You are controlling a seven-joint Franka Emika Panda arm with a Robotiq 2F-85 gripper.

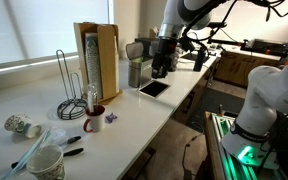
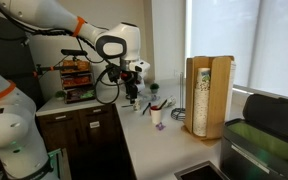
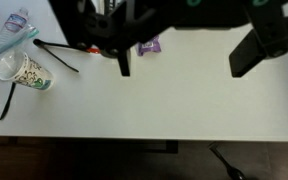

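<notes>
My gripper is open above the white counter, its dark fingers wide apart in the wrist view with nothing between them. From the side, the gripper (image 1: 162, 73) hangs in the air over the far part of the counter. A white mug with red (image 1: 95, 120) stands near a small purple packet (image 1: 110, 119). One patterned cup (image 1: 48, 163) is upright at the near end; another patterned cup (image 1: 22, 125) lies tilted behind it. The wrist view shows a patterned cup (image 3: 32, 73) at left and the purple packet (image 3: 150, 46) near the left finger.
A wire stand (image 1: 70, 105) and a tall wooden holder (image 1: 107, 60) line the wall side. A metal bin (image 1: 139, 72) and a dark flat panel (image 1: 154, 88) lie farther along. Mid-counter is clear; its front edge drops beside the robot.
</notes>
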